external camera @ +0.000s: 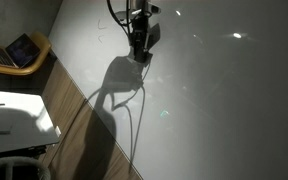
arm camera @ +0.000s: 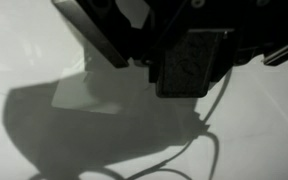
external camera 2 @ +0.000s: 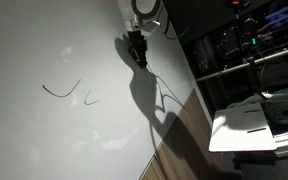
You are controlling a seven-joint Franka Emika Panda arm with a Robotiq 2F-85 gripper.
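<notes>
In the wrist view a dark block with a greyish mottled face (arm camera: 192,62), perhaps an eraser, sits at my gripper, which is shut on it. Exterior view 1 has the gripper (external camera: 141,55) at the top, close to a large pale board (external camera: 214,110); contact cannot be told. From the other side, the gripper (external camera 2: 138,58) is by the board's right part. Two dark curved strokes, a longer one (external camera 2: 61,94) and a shorter one (external camera 2: 91,101), mark the board to the left of it.
A white table (external camera: 19,122) and a chair with a laptop (external camera: 24,50) lie off the board's edge, beyond a strip of wooden floor (external camera: 79,125). Shadows of the arm and cable fall across the board. Much of its surface is unobstructed.
</notes>
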